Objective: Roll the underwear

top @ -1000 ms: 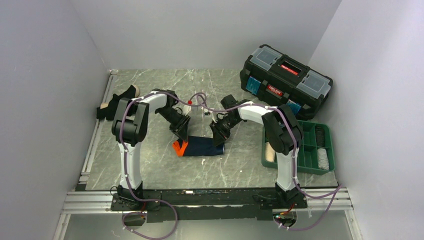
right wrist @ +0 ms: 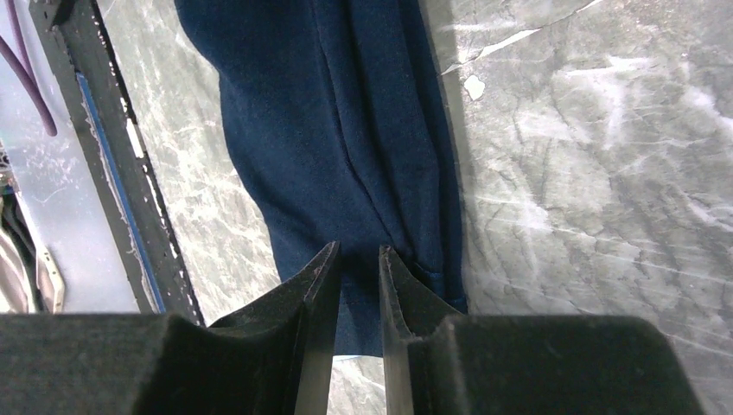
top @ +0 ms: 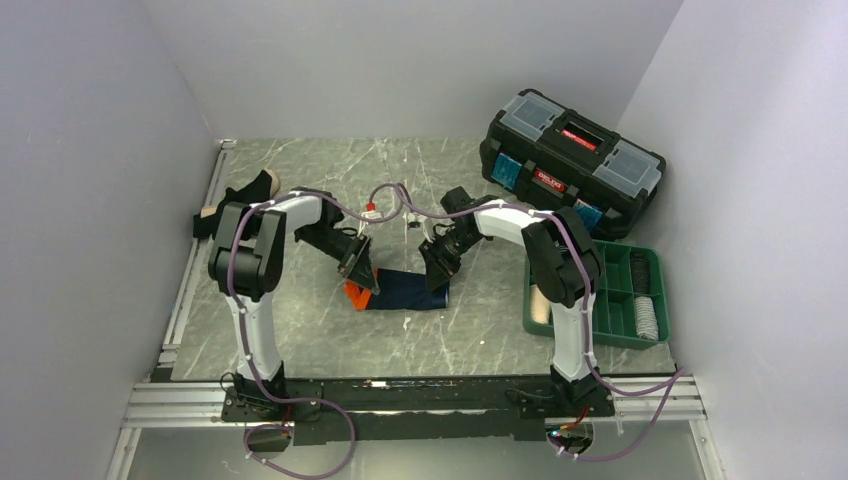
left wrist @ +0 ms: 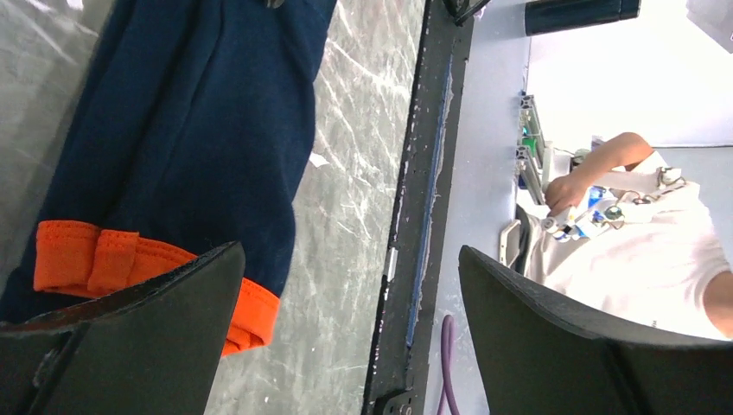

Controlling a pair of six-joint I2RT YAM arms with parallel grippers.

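Note:
The dark blue underwear [top: 405,290] lies folded flat on the marble-patterned table, with its orange waistband [top: 357,296] on the left. My left gripper [top: 370,284] is wide open at the waistband end; in the left wrist view one finger [left wrist: 147,337] covers part of the orange band [left wrist: 65,259], and no cloth shows gripped. At the other end, my right gripper stands slightly open, a narrow gap between its tips. Those tips sit low over the blue cloth [right wrist: 302,164], and whether they touch it I cannot tell.
A green divided box [top: 618,343] with rolled items stands at the right, below a black toolbox [top: 570,150]. A dark item with beige ends [top: 240,200] lies at the far left. Bare table surrounds the cloth in front.
My left gripper has moved slightly left. The right arm and the cloth are nearly unchanged.

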